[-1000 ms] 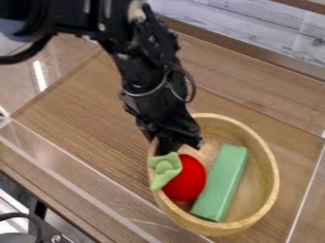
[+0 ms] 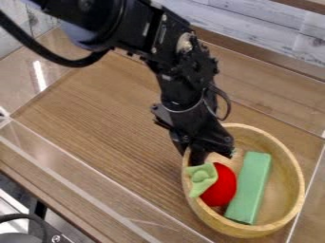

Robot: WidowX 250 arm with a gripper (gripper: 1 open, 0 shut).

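Observation:
My gripper (image 2: 200, 152) reaches down at the left rim of a light wooden bowl (image 2: 286, 209), shut on that rim as far as can be seen, its fingertips largely hidden. Inside the bowl lie a red round object (image 2: 221, 190) with a pale green top (image 2: 200, 177), like a toy tomato or strawberry, and a long mint-green block (image 2: 250, 185) to its right.
The wooden table (image 2: 89, 123) is clear to the left and behind. A white plank wall (image 2: 279, 28) runs along the back. A black cable and part of a frame show at the lower left edge.
My gripper and the bowl with its contents have moved right, by a small distance in the picture, compared with about a second ago.

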